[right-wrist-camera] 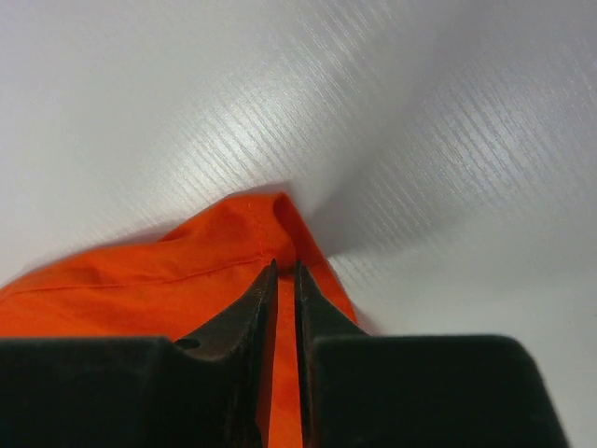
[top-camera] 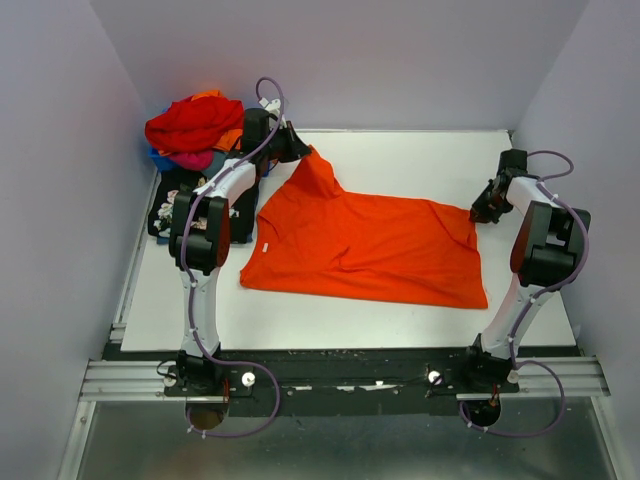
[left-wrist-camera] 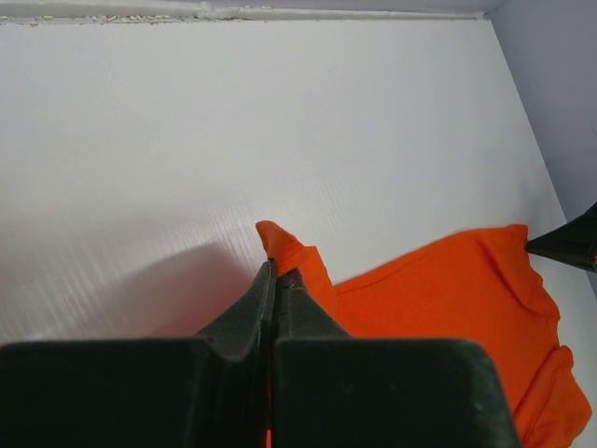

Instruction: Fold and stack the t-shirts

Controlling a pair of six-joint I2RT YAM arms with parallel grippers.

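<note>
An orange t-shirt (top-camera: 365, 240) is spread over the white table. Its far left corner is pinched by my left gripper (top-camera: 308, 152); in the left wrist view the cloth (left-wrist-camera: 297, 254) rises from between the closed fingertips. At the shirt's far right corner stands my right gripper (top-camera: 474, 216). In the right wrist view its fingers (right-wrist-camera: 244, 322) are close together with a narrow gap, and the folded orange corner (right-wrist-camera: 261, 224) lies at and between their tips. Whether that cloth is gripped firmly does not show.
At the left, a heap of crumpled clothes (top-camera: 195, 125), red on top, sits in a blue bin (top-camera: 160, 160) beside dark patterned folded clothes (top-camera: 160, 215). Bare white table (top-camera: 420, 160) lies behind the shirt and in front of it.
</note>
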